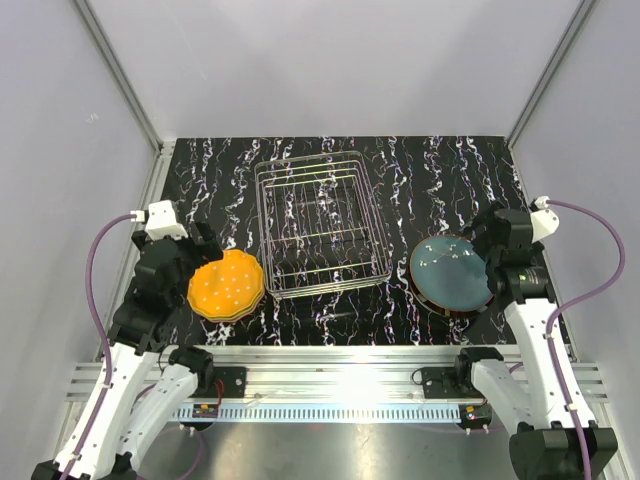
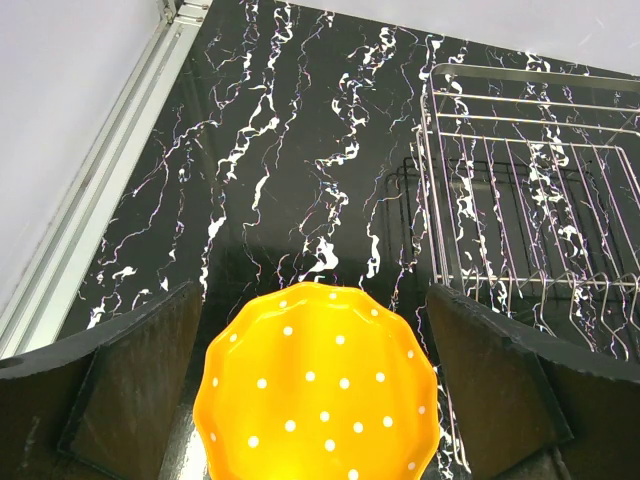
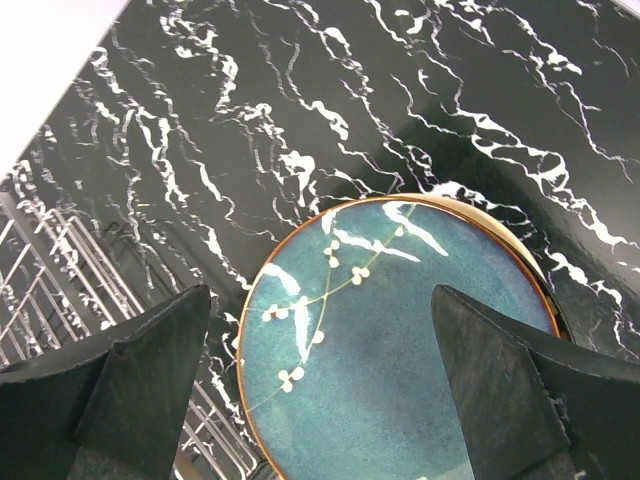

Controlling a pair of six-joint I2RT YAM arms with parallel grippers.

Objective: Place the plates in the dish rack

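Note:
A metal wire dish rack [image 1: 322, 291] lies empty in the middle of the black marble counter. Left of it are scalloped yellow plates with white dots [image 1: 224, 288], stacked. Right of it lies a teal plate with a floral branch [image 1: 447, 272], on other plates whose cream rim [image 3: 500, 223] shows in the right wrist view. My left gripper is open above the yellow plates, its fingers apart with nothing held. My right gripper hangs open over the teal plate, also empty.
Bare counter [image 1: 430, 180] is free behind both plate stacks. Aluminium rails border the counter at the sides and front, and pale walls stand around it at the back and sides.

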